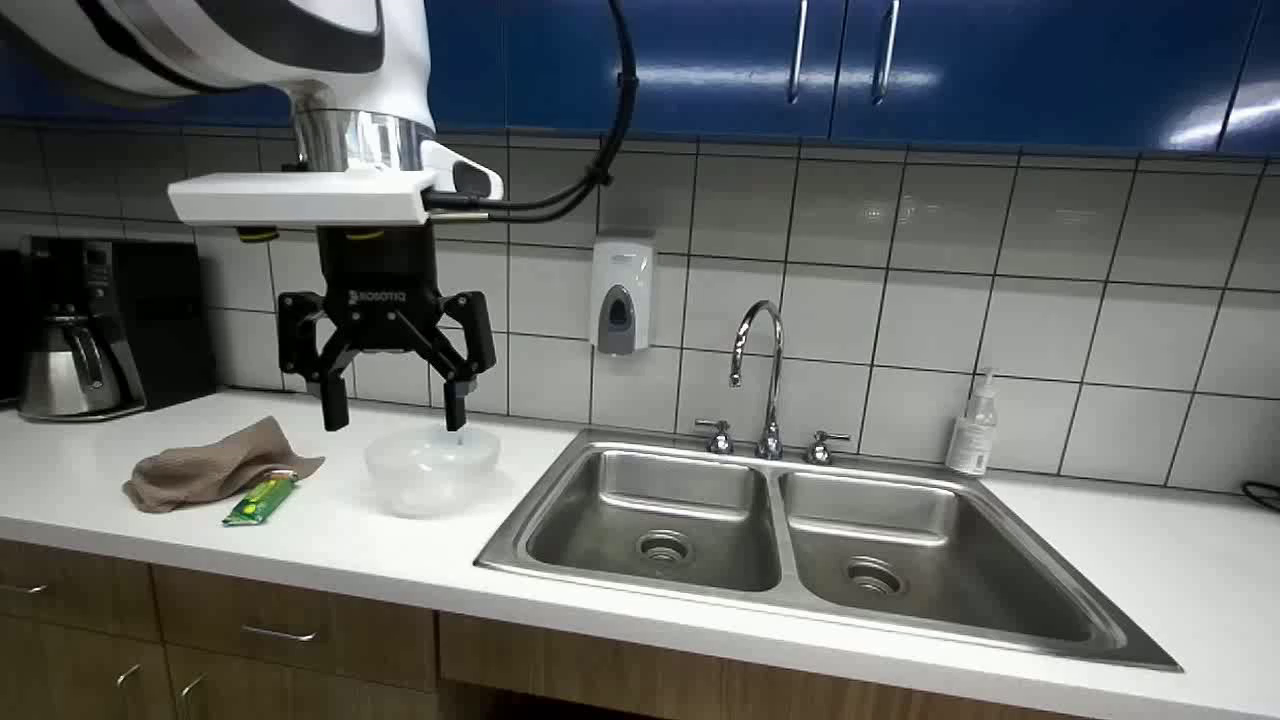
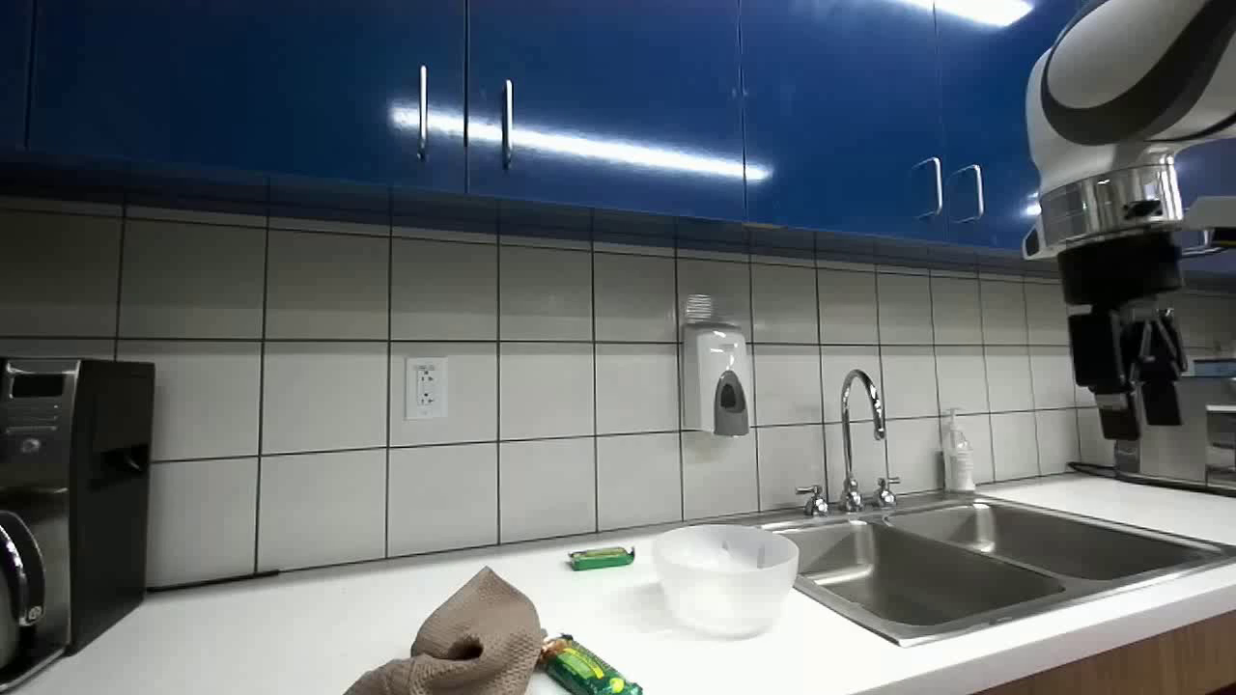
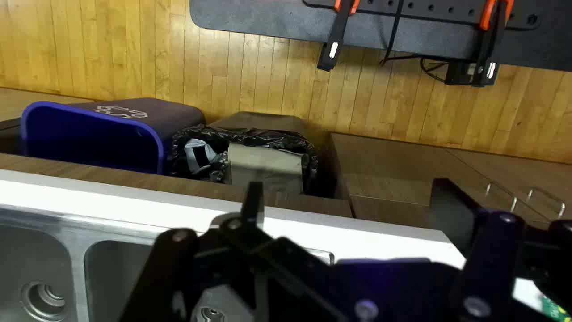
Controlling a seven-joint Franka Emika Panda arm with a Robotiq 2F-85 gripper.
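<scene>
My gripper (image 1: 393, 410) hangs open in the air, its two fingers wide apart with nothing between them. In exterior view 1 it appears above and in front of a translucent white bowl (image 1: 432, 470) on the counter; exterior view 2 shows the gripper (image 2: 1141, 423) well to the right of that bowl (image 2: 726, 579). Left of the bowl lies a crumpled brown cloth (image 2: 472, 639), with a green-wrapped bar (image 2: 587, 668) against it. Another green packet (image 2: 602, 558) rests behind, near the wall.
A double steel sink (image 1: 782, 546) with a tall faucet (image 1: 770, 372) lies right of the bowl. A coffee maker (image 1: 90, 324) stands at the far left. The soap dispenser (image 1: 621, 296) is wall-mounted. In the wrist view, bins (image 3: 96, 134) stand below the counter edge (image 3: 134, 206).
</scene>
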